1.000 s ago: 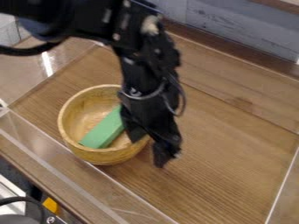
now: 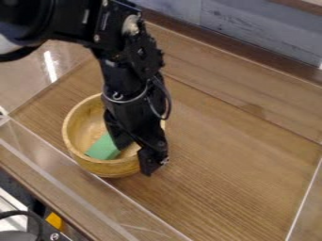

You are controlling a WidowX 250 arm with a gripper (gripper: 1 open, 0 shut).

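A round wooden bowl (image 2: 82,127) sits at the left of the wooden table, with a green block (image 2: 104,146) inside it. The black gripper (image 2: 138,149) is open, its fingers down at the bowl's right side, partly over it and hiding part of the bowl and the block.
The bare table (image 2: 239,151) is clear to the right. A grey panel (image 2: 227,33) runs along the back. At the lower left is the table's edge, with cables and a small yellow item beyond it.
The gripper has moved left over the bowl and now hides more of the green block and the bowl.
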